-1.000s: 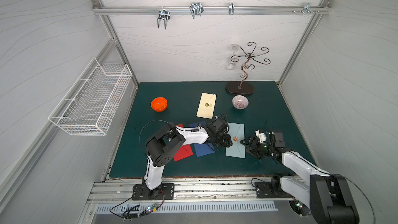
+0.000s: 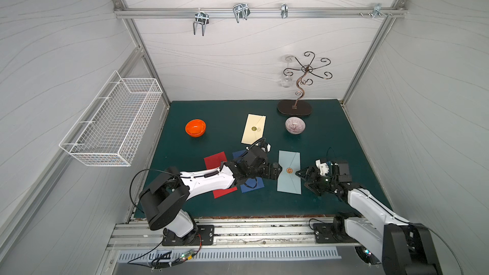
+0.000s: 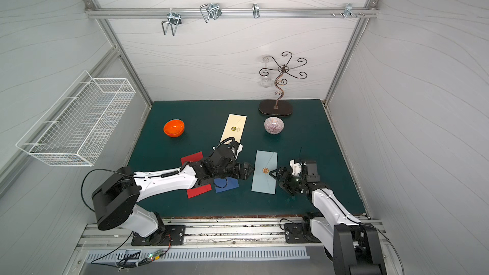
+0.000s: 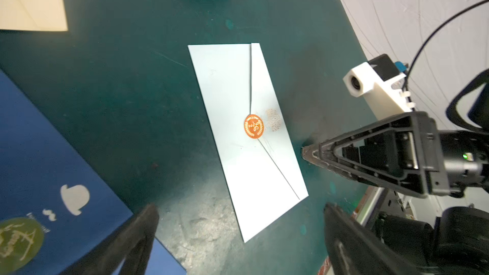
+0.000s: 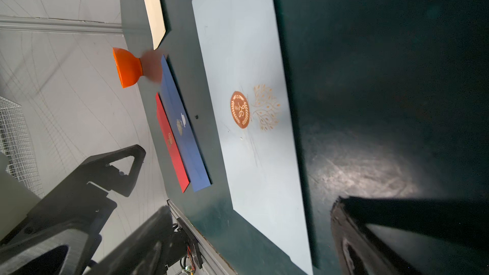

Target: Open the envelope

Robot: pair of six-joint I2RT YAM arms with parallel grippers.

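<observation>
A pale blue envelope (image 2: 288, 183) lies flat on the dark green table, its flap down with an orange round seal (image 4: 253, 126) over the flap's tip. My left gripper (image 2: 280, 171) hovers just left of this envelope; in the left wrist view its two fingers (image 4: 351, 239) are spread wide with nothing between them. On the opposite side, my right gripper (image 2: 300, 174) is close to the envelope's right edge. Its fingers (image 5: 351, 234) are apart in the right wrist view, one on either side of the picture's lower part, and empty. Neither gripper is seen touching the paper.
A dark blue envelope (image 4: 56, 173) lies partly under the left arm, beside a red envelope (image 2: 224, 192). Farther back are a cream envelope (image 2: 253, 132), an orange bowl (image 2: 195, 127), a glass bowl (image 2: 295, 125) and a metal stand (image 2: 294, 107). Table room is clear at right rear.
My left arm has drawn back toward the left, its elbow rising and its gripper shifting slightly left from the pale blue envelope. The right arm and the envelopes look unmoved.
</observation>
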